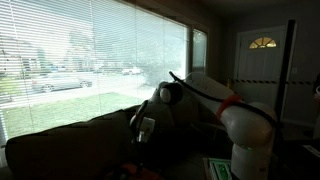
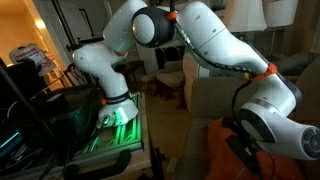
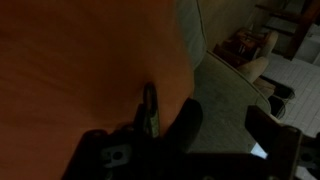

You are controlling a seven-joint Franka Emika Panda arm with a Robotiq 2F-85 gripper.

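My gripper hangs low over an orange cloth or cushion on the sofa, its fingers apart. In the wrist view, the orange surface fills the left side. A slim dark thing shows against it beside the dark fingers; what it is, and whether it touches them, is too dark to tell. Nothing shows held. From exterior view 1, the wrist end of the arm stands in front of the dark sofa, and its fingertips are hard to make out.
The grey sofa surrounds the orange surface, with pale cushions at the back. A bright window with blinds stands behind the sofa. The arm's base rests on a green-lit stand. Bare floor lies between stand and sofa.
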